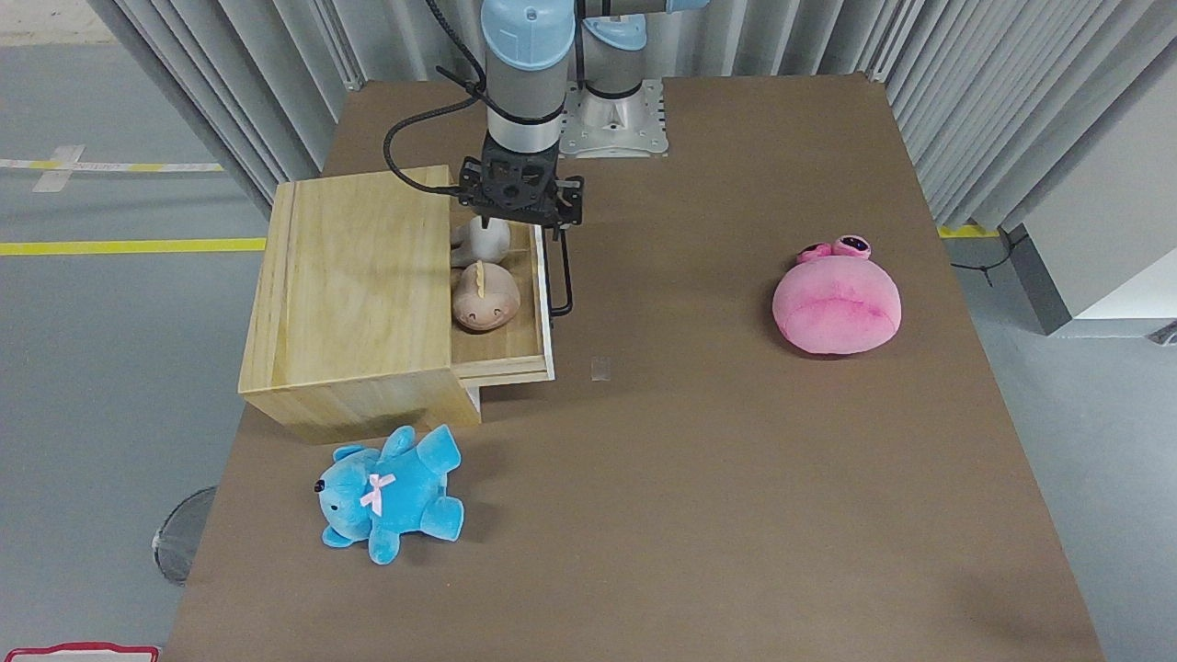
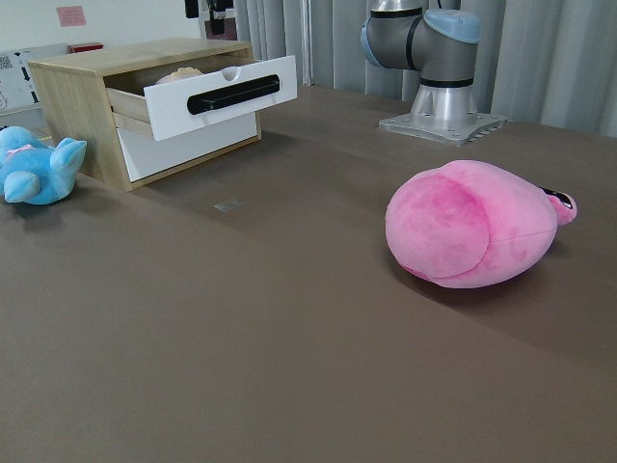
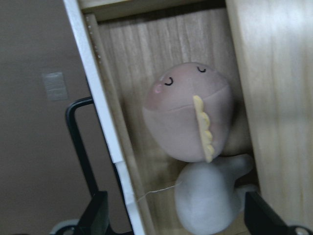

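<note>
My gripper hangs above the pulled-out drawer [image 1: 497,353] of a light wooden box [image 1: 353,287]; in the wrist view its fingers stand wide apart, open and holding nothing. Inside the drawer lie a round beige-pink plush with a yellow crest [image 3: 181,122] and, below it in that view, a grey-white plush [image 3: 203,196]. The drawer's white front carries a black handle [image 2: 233,95].
A blue teddy bear [image 1: 386,496] lies in front of the box. A pink round plush [image 1: 836,305] sits on the right of the brown table [image 1: 717,496]. The table's middle and front right are clear.
</note>
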